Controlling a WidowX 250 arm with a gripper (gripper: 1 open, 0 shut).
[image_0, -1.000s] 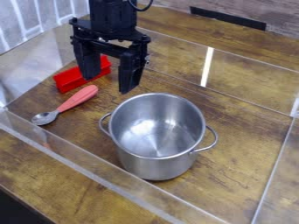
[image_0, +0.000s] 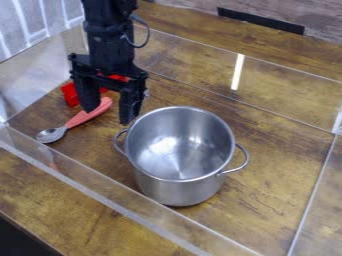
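The black gripper (image_0: 110, 100) hangs open in the upper left of the camera view, its fingers pointing down over the wooden surface, left of and behind a large steel pot (image_0: 179, 152). A red block (image_0: 72, 94) sits partly hidden behind the gripper. A spoon with a red handle (image_0: 86, 118) lies just below the left finger, its metal bowl toward the front left. I cannot tell whether the fingers touch the spoon or the block.
Clear panels edge the wooden surface (image_0: 267, 90) at left, front and right. The wood to the right of and behind the pot is free.
The gripper has moved down and left. The pot and spoon look unmoved.
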